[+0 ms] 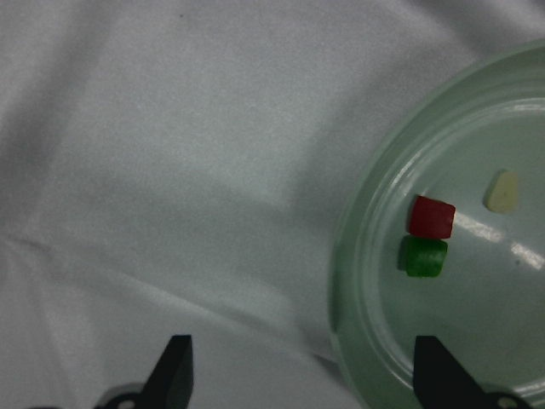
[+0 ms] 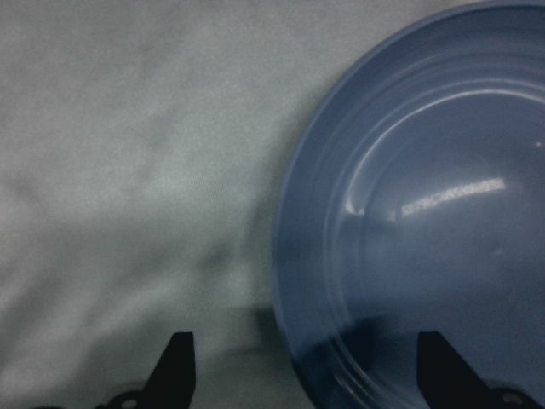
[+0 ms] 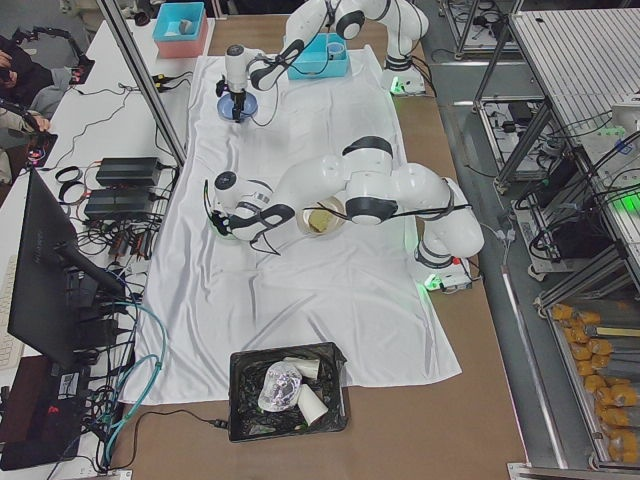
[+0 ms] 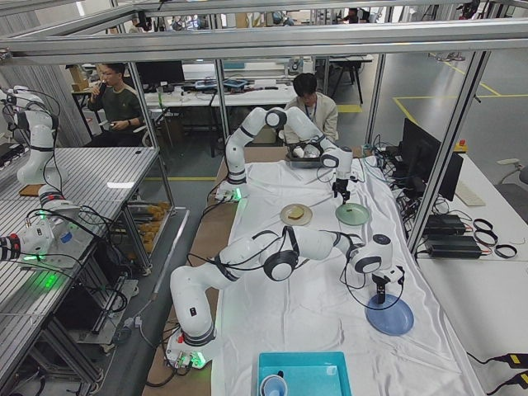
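Observation:
My left gripper is open over the rim of a green plate (image 1: 366, 230), which holds a red block (image 1: 431, 217), a green block (image 1: 424, 256) and a small cream piece (image 1: 502, 192). My right gripper is open over the edge of an empty blue plate (image 2: 426, 247). A beige plate (image 4: 287, 217) with a yellowish item on it sits beside the green plate, partly hidden by the left arm in the camera left view.
A teal tray (image 4: 313, 371) with a cup (image 4: 273, 386) is near the right arm. A black bin (image 3: 270, 425) with foil and white cylinders lies at the cloth's other end. Much of the white cloth is clear.

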